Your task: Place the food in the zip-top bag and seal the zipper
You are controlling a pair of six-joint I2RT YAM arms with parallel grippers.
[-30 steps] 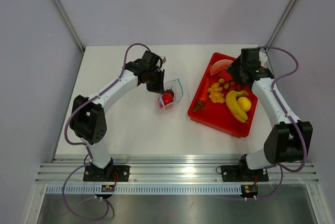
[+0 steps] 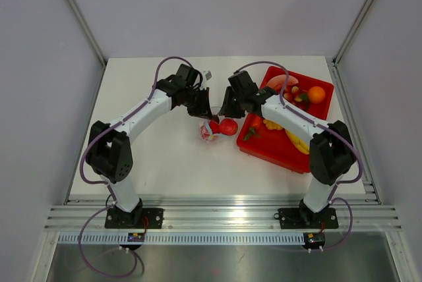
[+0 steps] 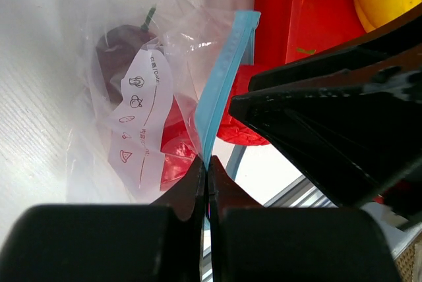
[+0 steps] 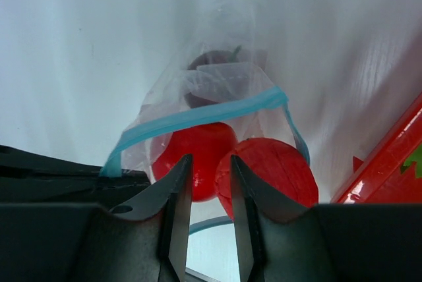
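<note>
The clear zip top bag [image 3: 112, 143] with its light blue zipper edge [image 3: 224, 78] stands with its mouth open. My left gripper is shut on that edge. Inside lie a red round food [image 4: 203, 153] and a dark purple food [image 4: 211, 58]. A textured red food [image 4: 277, 170] sits at the bag's mouth, beside the round one. Over the mouth is my right gripper, a narrow gap between its fingers. Its right finger overlaps the textured food, but whether it grips it cannot be told. In the top view this food [image 2: 228, 126] is just below that gripper.
A red tray [image 2: 270, 153] stands close on the right with several foods, including bananas [image 2: 297, 141] and an orange [image 2: 316, 95]. The white table is free left of and in front of the bag. The two arms nearly meet over the bag.
The right arm has swung left from the tray to the bag's mouth, and the textured red food now appears there. Recently the bag has shifted slightly right. The left arm has barely moved.
</note>
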